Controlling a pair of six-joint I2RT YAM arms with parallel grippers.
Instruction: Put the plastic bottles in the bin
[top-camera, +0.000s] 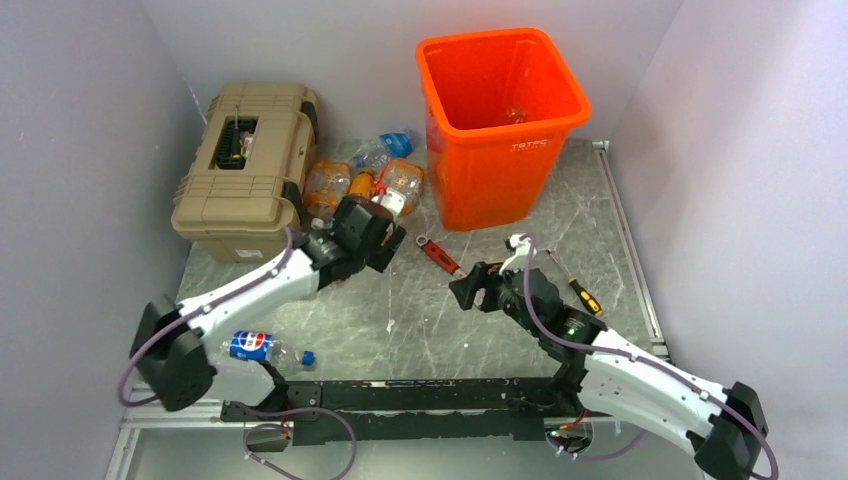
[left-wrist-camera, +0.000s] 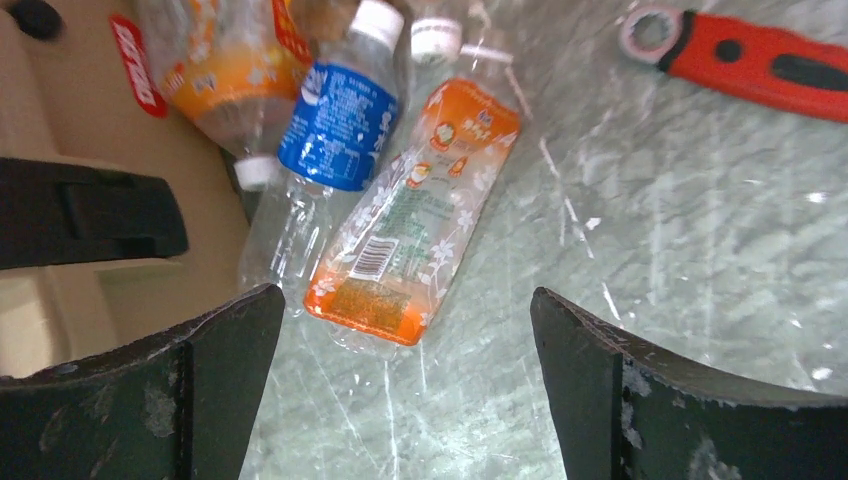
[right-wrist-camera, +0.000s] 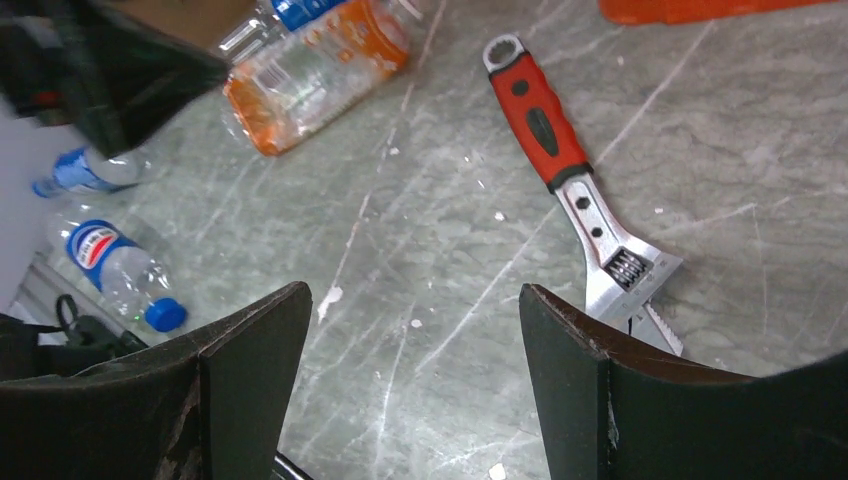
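Observation:
An orange-labelled bottle (left-wrist-camera: 420, 210) and a blue-labelled bottle (left-wrist-camera: 336, 128) lie side by side against the tool case, below my open left gripper. Other crumpled bottles (top-camera: 398, 180) are heaped beside the case. A Pepsi bottle (top-camera: 250, 345) lies at the front left, with another blue-labelled bottle (right-wrist-camera: 90, 172) beside it in the right wrist view. My right gripper is open over the front middle, with nothing between its fingers, near a red-handled wrench (right-wrist-camera: 540, 130). The orange bin (top-camera: 485, 170) stands at the back right.
The tan tool case (top-camera: 240, 200) fills the back left. A yellow-handled screwdriver (top-camera: 588, 297) lies at the right. The front middle of the grey floor is clear, and walls enclose the back and sides.

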